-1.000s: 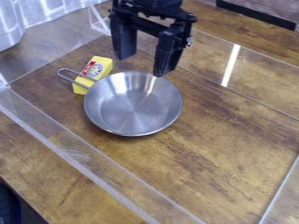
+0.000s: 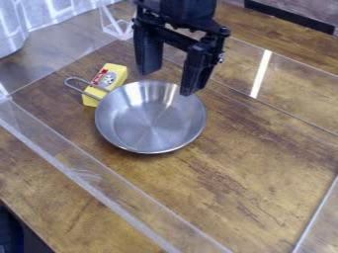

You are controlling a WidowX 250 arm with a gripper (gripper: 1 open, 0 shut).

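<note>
My black gripper (image 2: 172, 61) hangs at the top centre with its two fingers spread open and nothing visible between them. Below it a shallow steel pan (image 2: 149, 124) rests on the wooden table, its wire handle pointing up and left. A yellow box (image 2: 103, 89) with a printed label lies just behind the pan's handle, at the upper left of the pan.
Clear plastic panels (image 2: 79, 186) border the wooden table (image 2: 231, 183) along the left and right. A pale cloth or sheet (image 2: 27, 25) is at the top left corner. The table is bare to the right and front of the pan.
My gripper has shifted slightly to the right and down. The pan and the yellow box look unmoved.
</note>
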